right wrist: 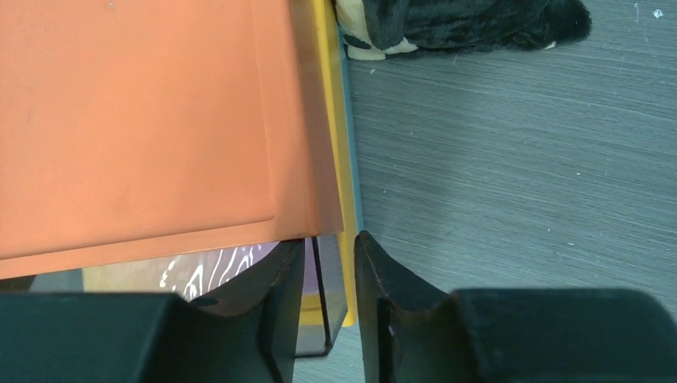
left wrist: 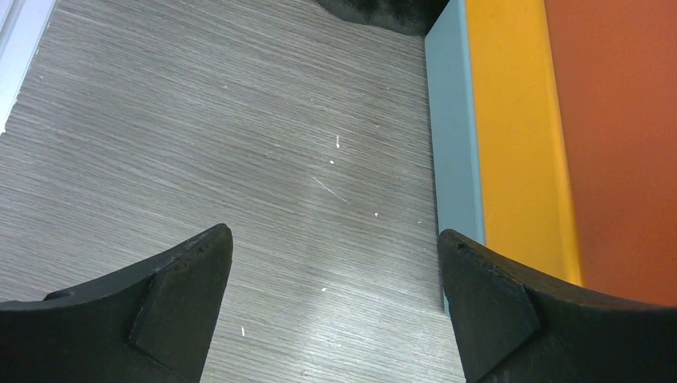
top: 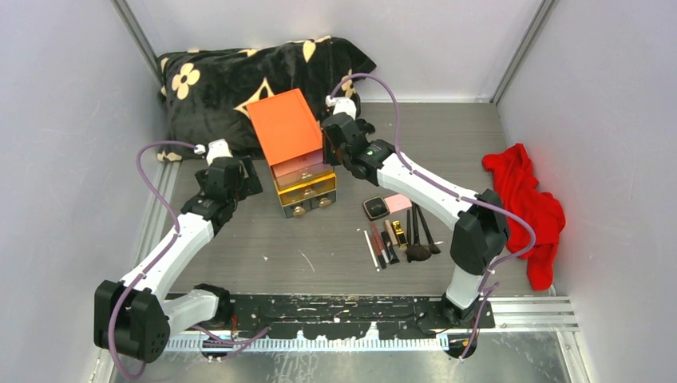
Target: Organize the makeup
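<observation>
An orange-topped drawer organizer (top: pixel 283 126) stands at the table's centre back, its clear pink top drawer (top: pixel 297 171) sticking out slightly above yellow and grey drawers. My right gripper is at its right front corner, fingers apart around the clear drawer's edge area, partly open. My left gripper stands open and empty beside the organizer's left side. Makeup lies right of centre: a black compact (top: pixel 375 208), pink palette (top: pixel 397 203), several brushes (top: pixel 417 252), pencils and tubes (top: pixel 378 243).
A dark patterned plush cushion (top: pixel 207 88) lies against the back wall. A red cloth (top: pixel 523 199) is at the right. The table's front left and centre are clear.
</observation>
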